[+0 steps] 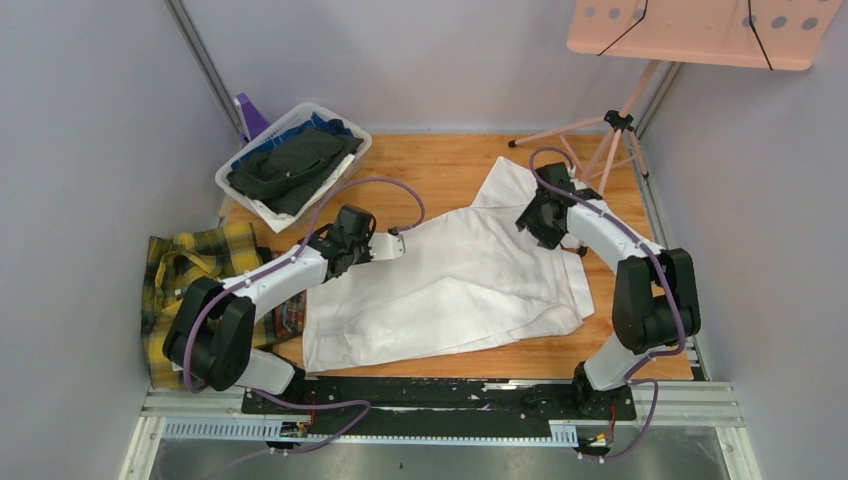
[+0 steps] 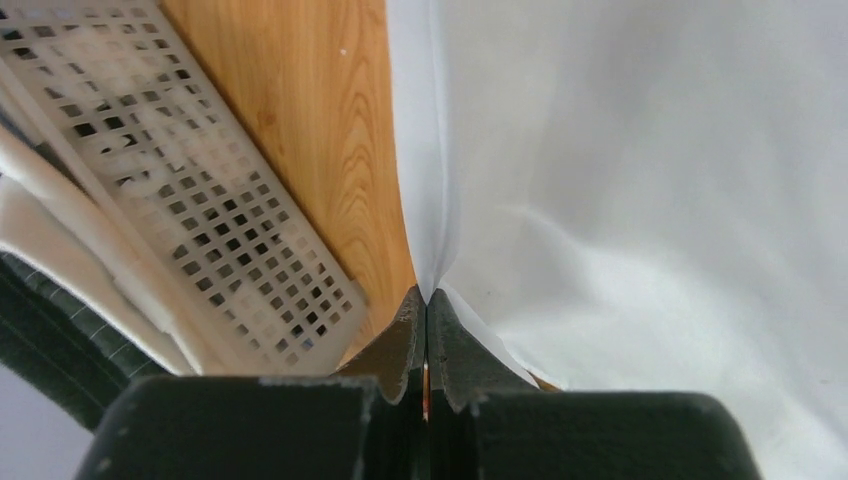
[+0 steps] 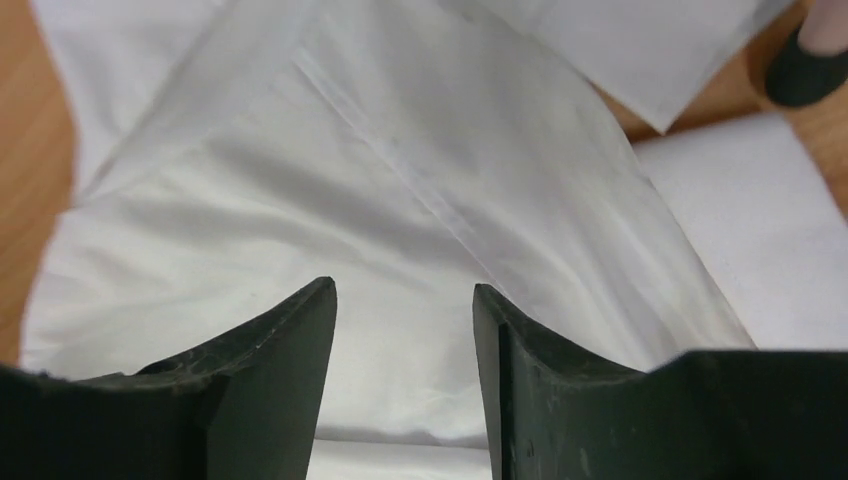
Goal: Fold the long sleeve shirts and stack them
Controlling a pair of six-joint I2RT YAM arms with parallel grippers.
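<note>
A white long sleeve shirt (image 1: 440,285) lies spread over the wooden table, its far right part reaching toward the back edge. At its upper left edge my left gripper (image 1: 385,245) is shut on the white cloth; in the left wrist view the fingertips (image 2: 440,310) meet on a pinched fold of it. Over the shirt's right side, my right gripper stands part open, with white fabric below and nothing held between its fingers. In the top view the right arm hides some of the shirt there.
A white basket (image 1: 364,143) with dark and blue clothes stands at the back left. Yellow plaid cloth (image 1: 190,300) lies on the left, beside a red plaid piece (image 1: 290,315). A pink stand (image 1: 607,150) has its legs on the back right. Bare wood (image 1: 430,165) shows at the back.
</note>
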